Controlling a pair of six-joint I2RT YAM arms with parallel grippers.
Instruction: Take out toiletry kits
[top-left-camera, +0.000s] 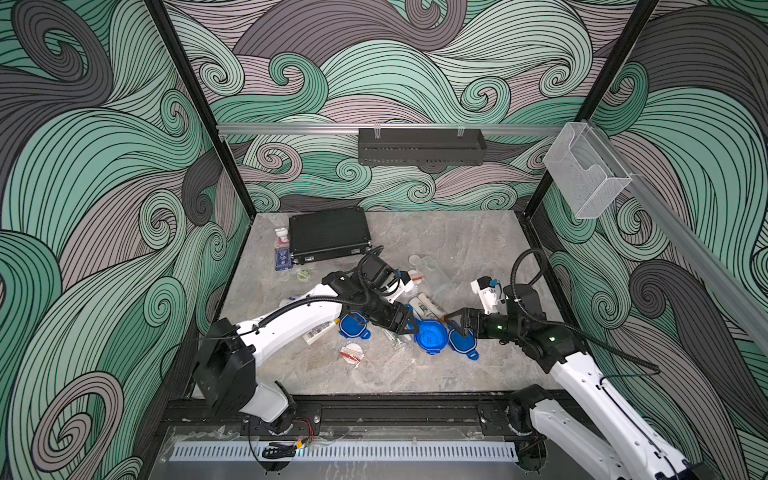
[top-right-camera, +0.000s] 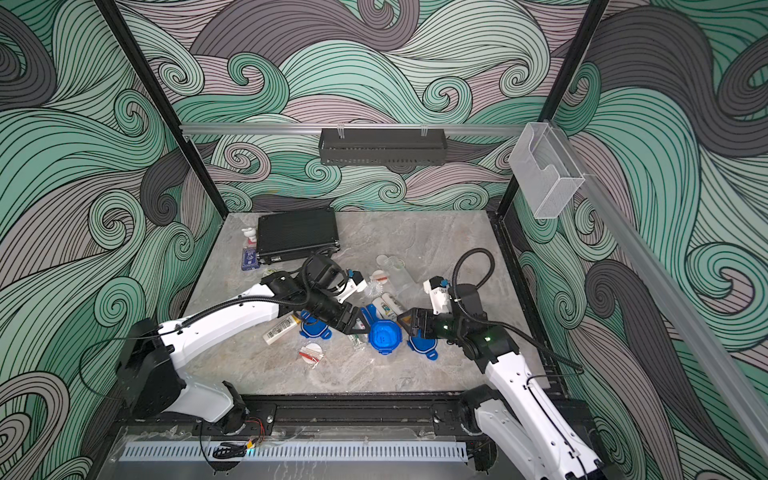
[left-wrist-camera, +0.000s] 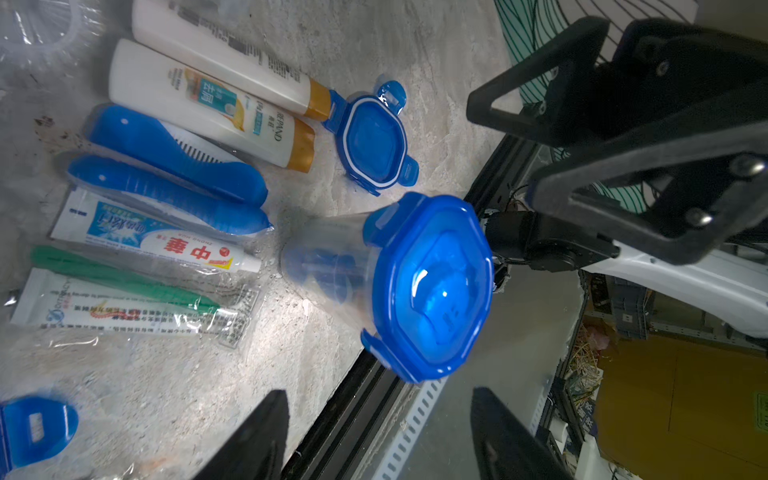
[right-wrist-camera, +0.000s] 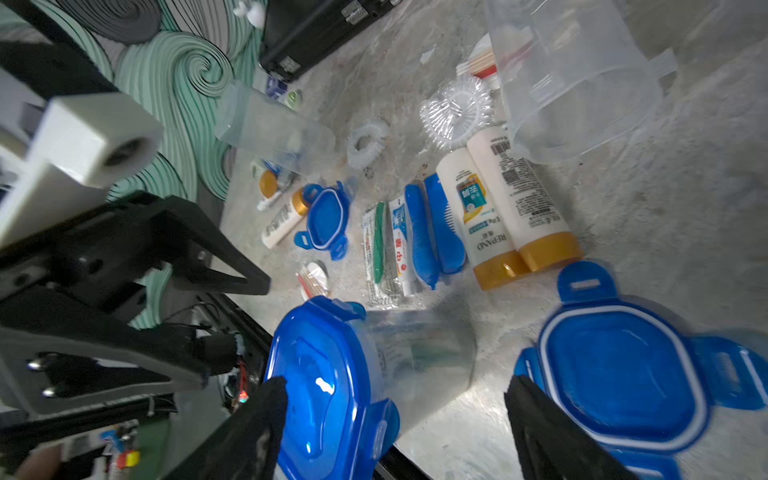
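Observation:
An upright, clear container with a blue lid (top-left-camera: 431, 336) (top-right-camera: 385, 336) (left-wrist-camera: 436, 284) (right-wrist-camera: 320, 384) stands near the front centre, small items showing inside. My left gripper (top-left-camera: 406, 320) (top-right-camera: 358, 320) is over its left side; whether its fingers touch it is unclear. My right gripper (top-left-camera: 460, 320) (top-right-camera: 412, 320) is at its right, fingers apart. Toiletries lie behind and beside it: two white tubes (right-wrist-camera: 516, 192), blue combs (right-wrist-camera: 444, 224), bagged toothpaste (left-wrist-camera: 152, 232) and a round packet (top-left-camera: 352, 354).
A black case (top-left-camera: 328, 232) lies at the back left. Clear empty containers (right-wrist-camera: 568, 88) and loose blue lids (right-wrist-camera: 620, 376) lie among the items. The back right of the table (top-left-camera: 488, 232) is clear; a wire basket (top-left-camera: 584, 172) hangs above it.

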